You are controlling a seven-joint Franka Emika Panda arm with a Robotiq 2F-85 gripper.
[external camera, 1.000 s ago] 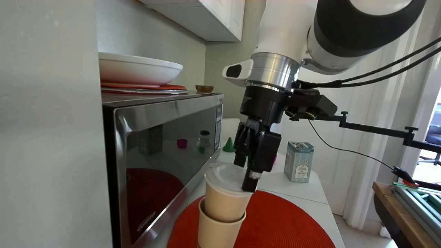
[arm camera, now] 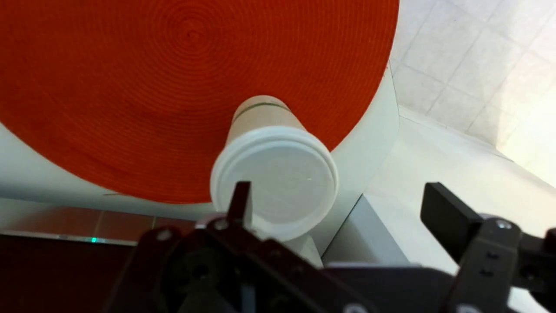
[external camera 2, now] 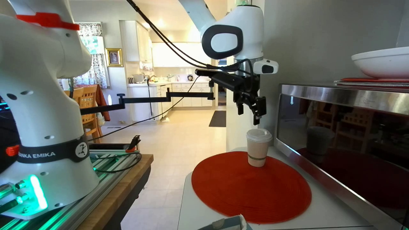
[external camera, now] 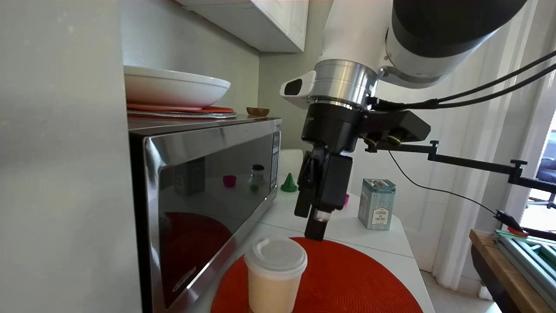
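A tan paper cup (external camera 2: pixel 257 153) with a white lid (arm camera: pixel 281 180) stands upright near the edge of the round red placemat (external camera 2: pixel 245 191). Above the cup hangs my gripper (external camera: pixel 307 221), open and apart from the lid. In the wrist view the black fingers (arm camera: pixel 448 221) are spread wide, with nothing held between them; the lid shows beyond the left finger. Only one cup is visible now, its rim covered by the lid.
A microwave (external camera: pixel 208 208) borders the placemat, with a white bowl (external camera: pixel 174 88) on top. A blue-grey box (external camera: pixel 376 204) and a green cone (external camera: pixel 289 183) stand on the white table. Most of the placemat is bare.
The lidded upper cup, earlier sitting partway inside another cup at the fingers, has dropped down into it and now looks like one cup. My gripper is open and clear of it.
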